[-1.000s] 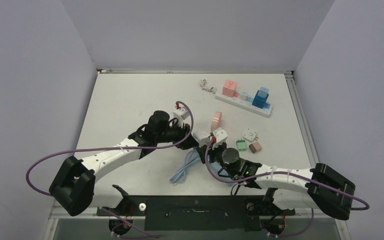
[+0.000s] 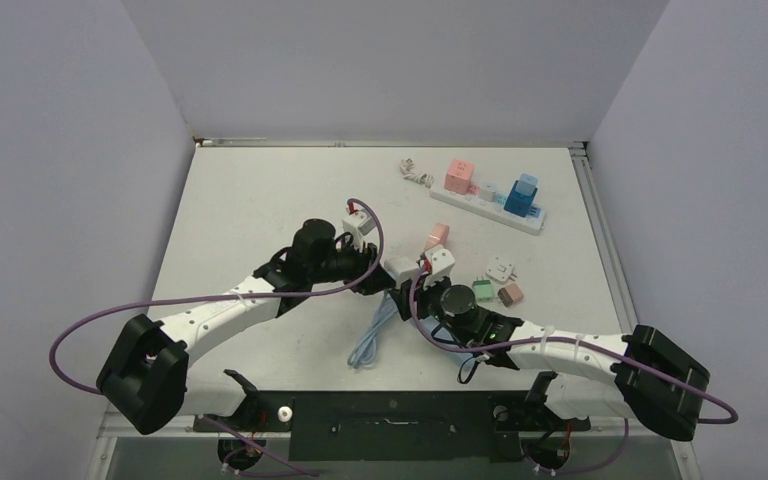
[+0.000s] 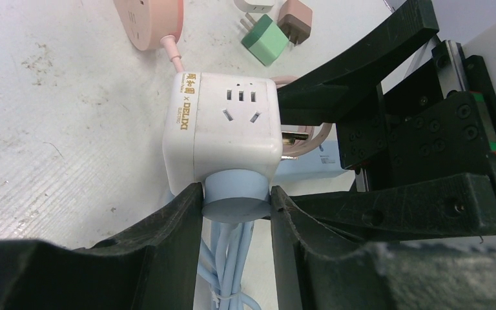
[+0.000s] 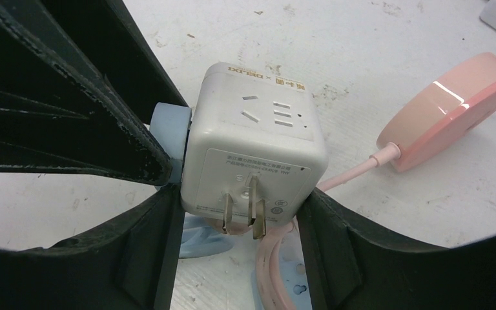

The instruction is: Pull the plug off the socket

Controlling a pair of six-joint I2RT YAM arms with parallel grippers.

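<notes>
Between my two grippers is a white cube socket (image 3: 236, 129), with slots on its top face and metal prongs (image 4: 253, 200) sticking out of one side. A light blue round plug (image 3: 237, 194) sits against another side of it, no gap showing between them. My left gripper is shut on this plug. From the other side, my right gripper has its fingers astride the cube, the tips close to its lower edges. Whether they grip it cannot be made out. A tied blue cable (image 3: 229, 265) hangs from the plug.
A pink round piece (image 4: 452, 106) with a pink cord lies beside the cube. Green and brown adapters (image 2: 483, 290) and a white adapter (image 2: 500, 269) are to the right. A white power strip (image 2: 488, 208) stands at the back; the left table is clear.
My right gripper shifted slightly toward the back. The pink piece has tilted slightly rightward and the blue cable has swung a little. The left arm has barely moved.
</notes>
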